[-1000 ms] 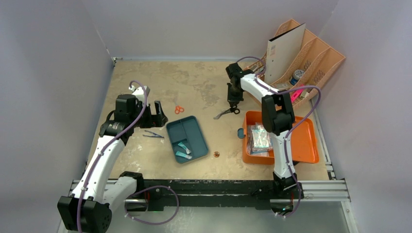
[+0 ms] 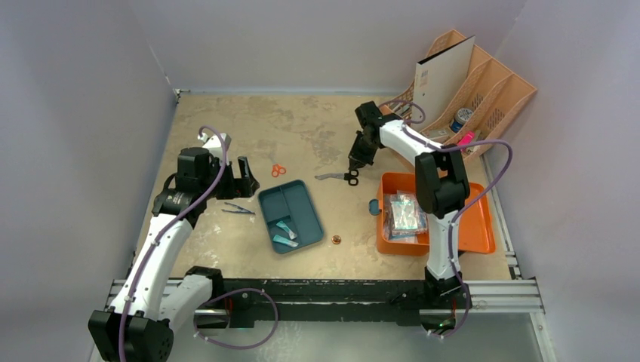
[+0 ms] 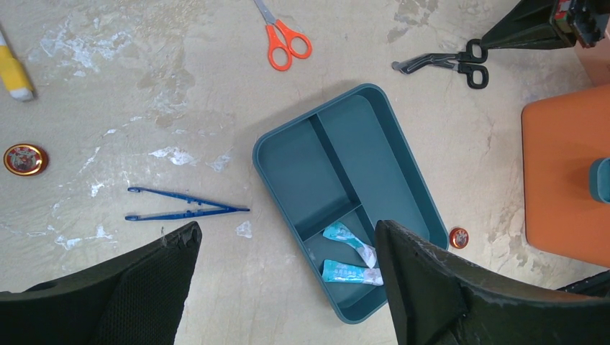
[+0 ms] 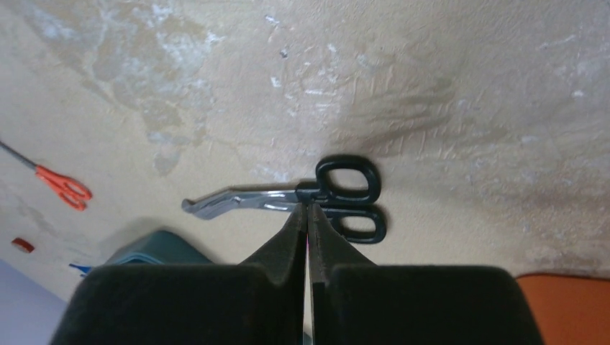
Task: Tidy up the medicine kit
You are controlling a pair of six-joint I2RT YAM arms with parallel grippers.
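Black-handled scissors [image 4: 252, 198] lie flat on the table, blades toward the left. My right gripper is shut with nothing between its fingers; its tips appear over the near handle, and the scissors stay outside them. Left of the teal tray [image 2: 281, 202], my left gripper stands open and empty above the table. Two small tubes [image 3: 349, 272] lie in the tray's small near compartment. Orange scissors [image 3: 281, 44] rest behind the tray, and blue tweezers [image 3: 188, 205] lie left of it. The orange kit box [image 2: 386, 246] holds several clear packets [image 2: 406, 216].
A tan rack [image 2: 513, 92] holding a white board [image 2: 444, 79] fills the back right corner. One small round tin [image 2: 336, 239] sits between tray and kit box; another tin [image 3: 26, 159] and a yellow-white object [image 3: 13, 73] lie far left. The back middle table is bare.
The black scissors have shifted left and turned, blades now lying more level. My right gripper has shifted slightly left and no longer surrounds the handle. The left arm has barely moved.
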